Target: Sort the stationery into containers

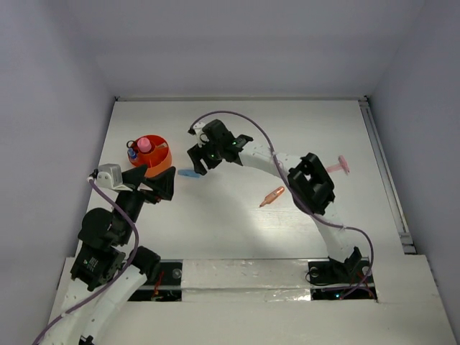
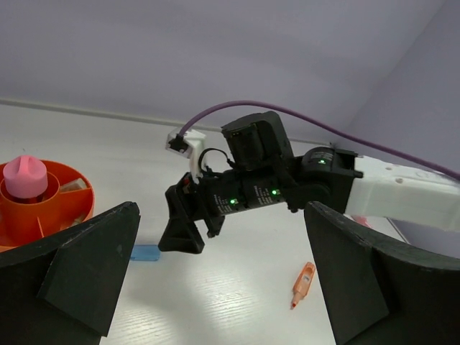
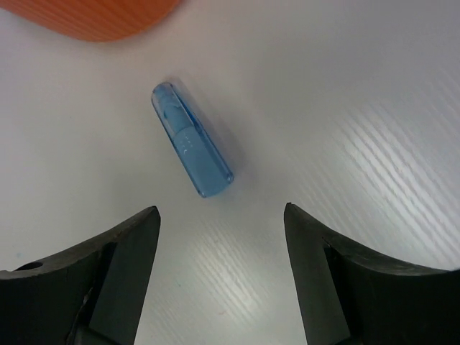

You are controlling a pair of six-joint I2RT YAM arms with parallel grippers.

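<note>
A blue stick-like piece (image 3: pixel 192 144) lies on the white table, just below the right gripper (image 1: pixel 204 162) and beside the orange round organizer (image 1: pixel 161 159), whose edge shows at the top of the right wrist view. My right gripper is open, nothing between its fingers. The organizer holds a pink item (image 2: pixel 26 180) and other small things. My left gripper (image 1: pixel 155 188) stands open in front of the organizer, empty. An orange marker-like piece (image 1: pixel 272 195) lies right of centre on the table, and a pink item (image 1: pixel 341 164) lies at the far right.
Grey walls surround the table (image 1: pixel 223 230) at back and sides. The front middle of the table is clear. The right arm crosses the table's right half.
</note>
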